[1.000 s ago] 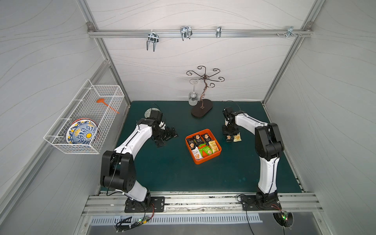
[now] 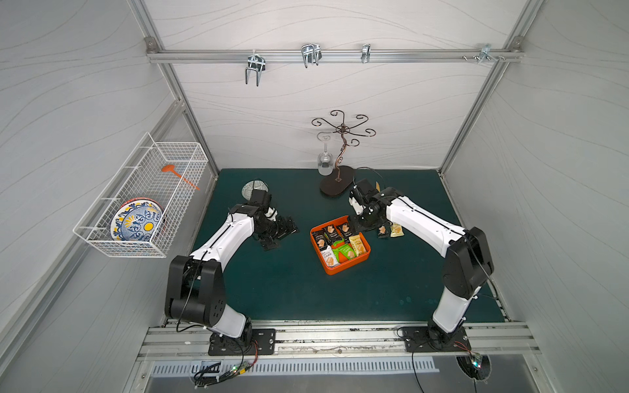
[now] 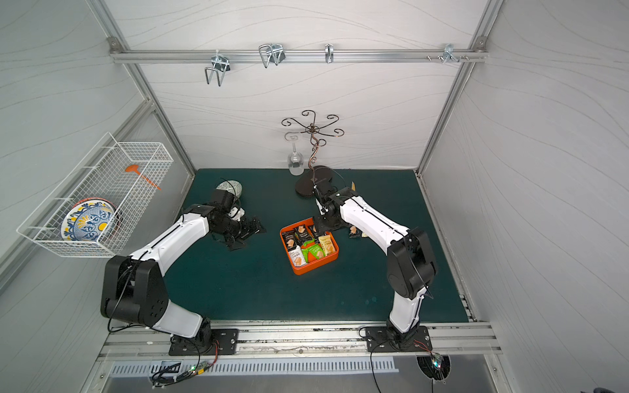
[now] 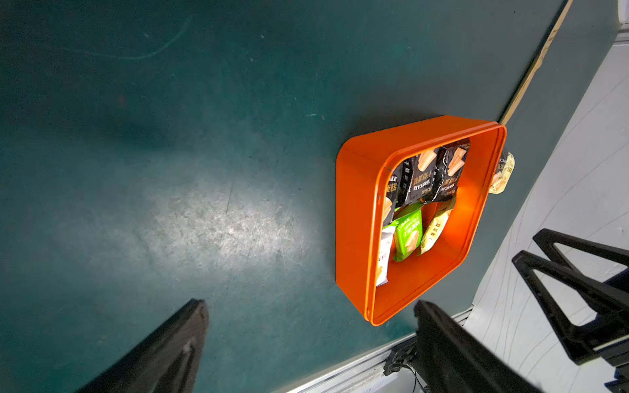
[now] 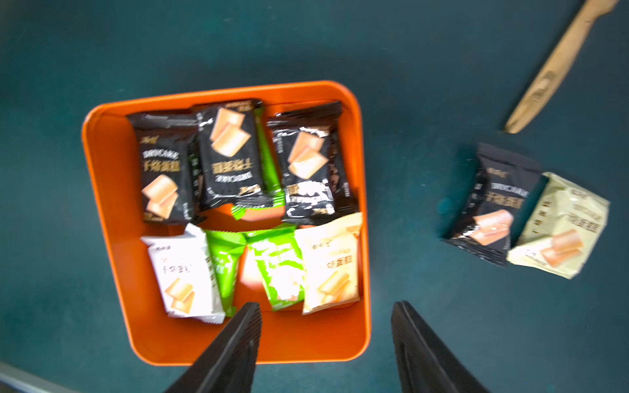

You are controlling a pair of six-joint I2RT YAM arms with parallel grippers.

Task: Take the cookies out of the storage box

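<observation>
An orange storage box (image 5: 357, 196) stands mid-table, with black packets (image 5: 232, 157) along its far side. Nearer in the box lie a white packet (image 5: 185, 278), green packets (image 5: 278, 265) and a cream packet (image 5: 333, 265). On the table to its right, a black packet (image 5: 492, 203) and a cream packet (image 5: 563, 226) rest side by side. Above the box's right side, my right gripper hangs open with nothing held. My left gripper is open and empty, left of the box.
A wooden utensil (image 5: 550, 75) lies behind the loose packets. The dark stand (image 2: 336, 183) with a hanging glass (image 2: 325, 162) is at the back, and a wire basket (image 2: 177, 157) hangs at left. The table front (image 2: 308, 298) is clear.
My right gripper has moved left from above the two loose packets to the right side of the box. The left arm has barely moved, and the packets look unmoved.
</observation>
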